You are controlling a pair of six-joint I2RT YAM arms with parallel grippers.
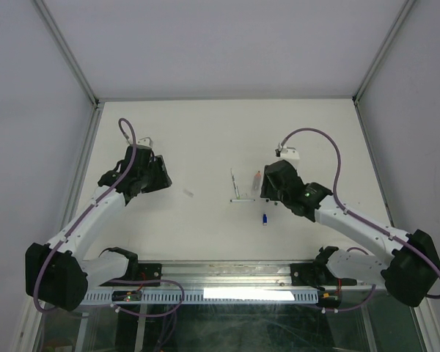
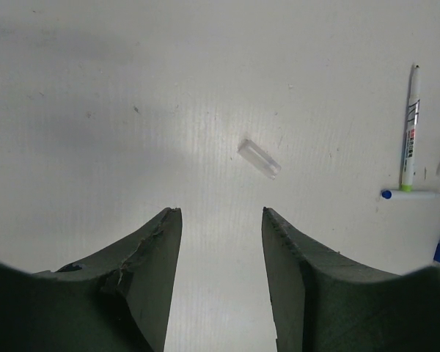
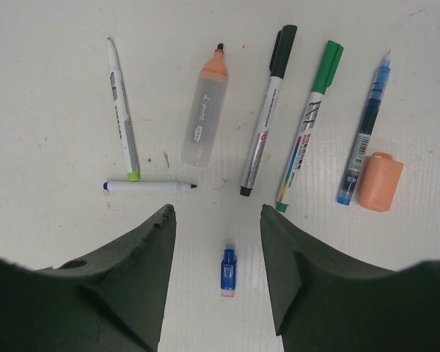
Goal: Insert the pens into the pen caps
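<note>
My left gripper hangs open over the left table; below it a clear cap (image 2: 258,158) lies flat. My right gripper is open above a group of items: a green-tipped white pen (image 3: 123,121) and a white pen (image 3: 147,185) touching its end at right angles, a clear marker with peach top (image 3: 204,117), a black-capped pen (image 3: 261,132), a green-capped pen (image 3: 301,147), a blue liquid pen (image 3: 358,147), a peach cap (image 3: 380,183) and a small blue cap (image 3: 228,270). Both grippers are empty.
The white table (image 1: 205,139) is clear at the back and through the middle left. Frame walls border it at back and sides, with a metal rail along the front edge.
</note>
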